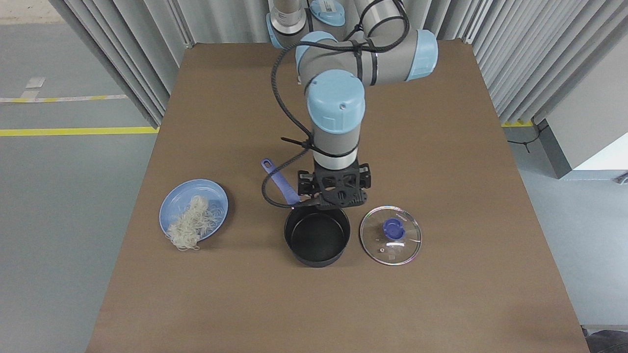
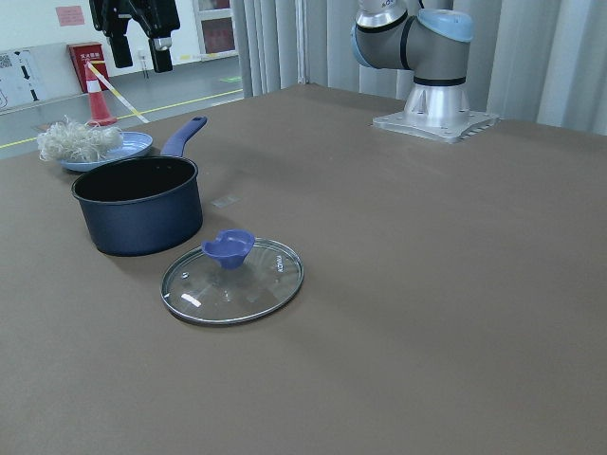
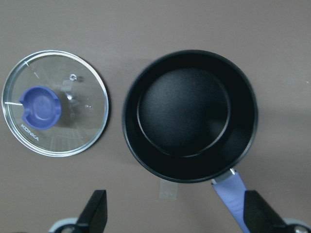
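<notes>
A dark saucepan point(image 1: 316, 238) with a purple handle point(image 3: 228, 194) stands on the table. Beside it lies a glass lid point(image 1: 389, 250) with a blue knob point(image 3: 41, 109), flat on the tabletop. My gripper point(image 2: 138, 59) hangs open above the pot and handle, nothing between its fingers; in the wrist view its fingertips show at the bottom edge. A blue plate point(image 1: 176, 206) of white noodles point(image 1: 191, 226) sits apart from the pot, at the left in the front view.
The brown table point(image 1: 471, 282) is clear in the foreground and on the right side. The robot's base point(image 2: 436, 123) stands at the back edge.
</notes>
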